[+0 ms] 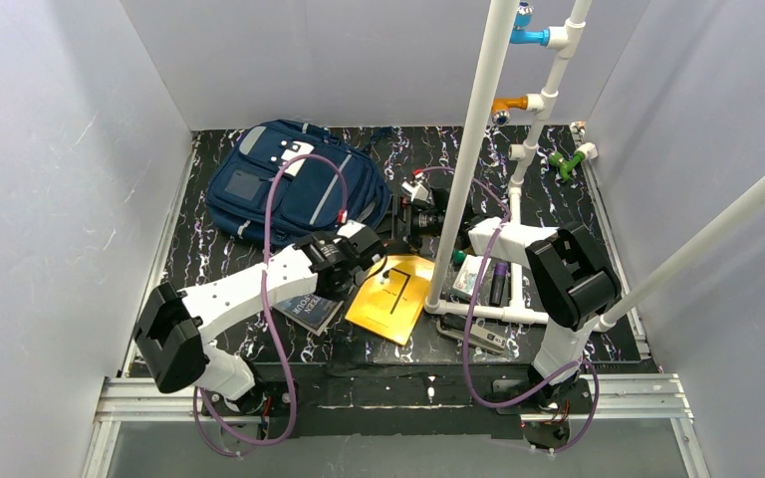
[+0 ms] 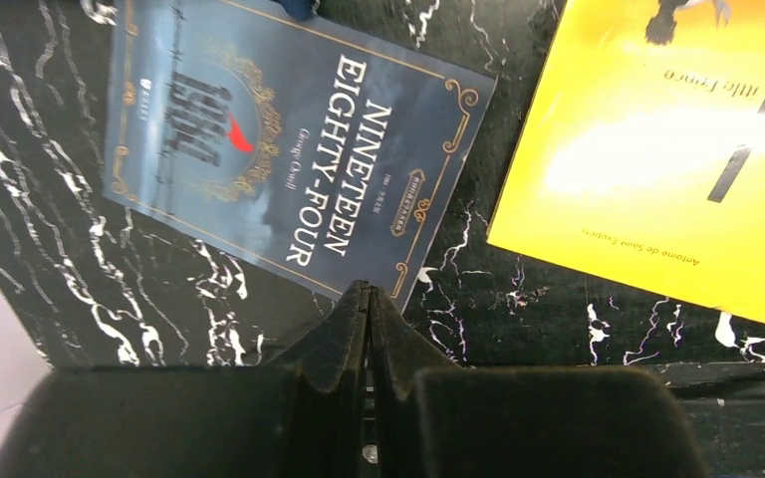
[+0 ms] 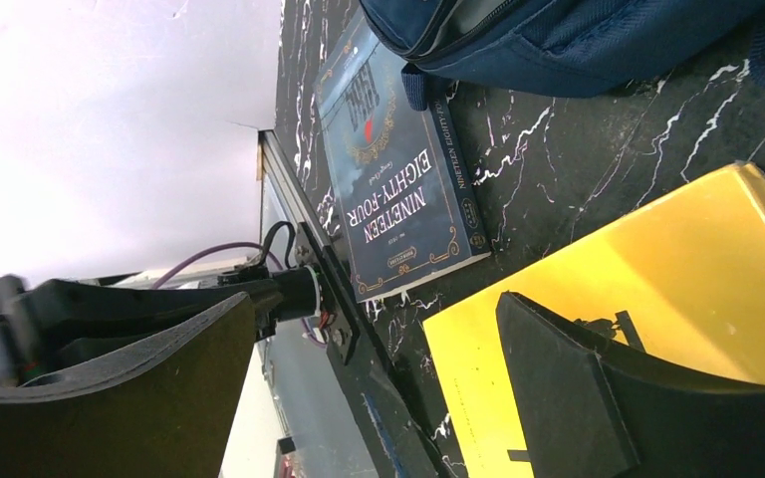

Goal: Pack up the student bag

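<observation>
The dark blue student bag [image 1: 294, 184] lies flat at the back left. In front of it, the dark "Nineteen Eighty-Four" book [image 2: 299, 149] lies flat on the marble top, one edge by the bag. To its right is the yellow book [image 2: 657, 169], also flat. My left gripper is over the dark book's front edge, its tips almost together and nothing seen between them. From above, the left arm partly covers that book. My right gripper stands wide open to the right of the bag, with nothing held between its fingers.
White pipes [image 1: 475, 149] with coloured valves stand on the right. Near their base lie a white box [image 1: 469, 278], a dark purple cylinder [image 1: 499, 284] and a grey case [image 1: 472, 336]. Purple hoses loop over both arms. Bare marble shows at the far left.
</observation>
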